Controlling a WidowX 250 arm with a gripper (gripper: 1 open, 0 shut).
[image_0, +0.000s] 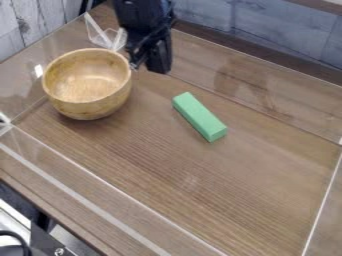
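Note:
My gripper (152, 62) is at the upper middle, dark and hanging over the table behind the bowl and the green block; it looks shut, with nothing visible between its fingers. A wooden bowl (86, 101) sits at the left. A green rectangular block (199, 117) lies right of the bowl, below the gripper.
The wooden table (201, 190) is clear across its front and right. Light walls or edges border it at the back right and the left. A dark object (11, 245) shows at the lower left corner.

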